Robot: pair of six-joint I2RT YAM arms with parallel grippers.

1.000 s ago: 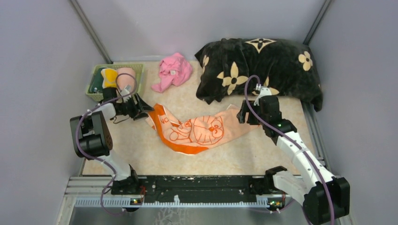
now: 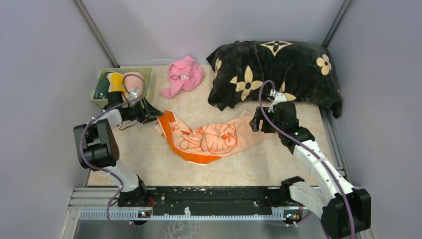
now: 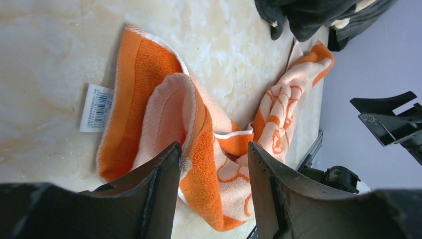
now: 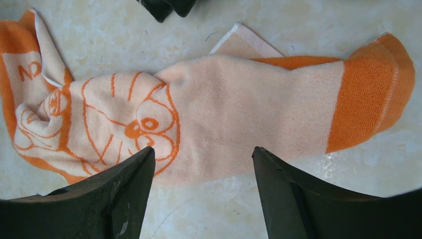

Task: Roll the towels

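A peach towel with orange bands and a cartoon print (image 2: 216, 138) lies crumpled and partly folded across the middle of the table. My left gripper (image 2: 158, 115) is at its left end. In the left wrist view, the left gripper stands open, with a raised orange fold (image 3: 199, 149) of the towel between and beyond its fingers; the left finger overlaps the fold's edge. Above the towel's right part, my right gripper is open, nothing between its fingers. A white barcode label (image 3: 97, 108) sticks out from the towel's edge.
At the back left, a green basket (image 2: 95, 93) holds rolled towels. A crumpled pink towel (image 2: 184, 75) lies right of it. A dark flowered pillow (image 2: 278, 69) fills the back right. Bare table shows in front of the peach towel.
The left arm has shifted slightly, and its gripper's fingers stand a little differently at the towel's left end. The right arm and the towel look unmoved.
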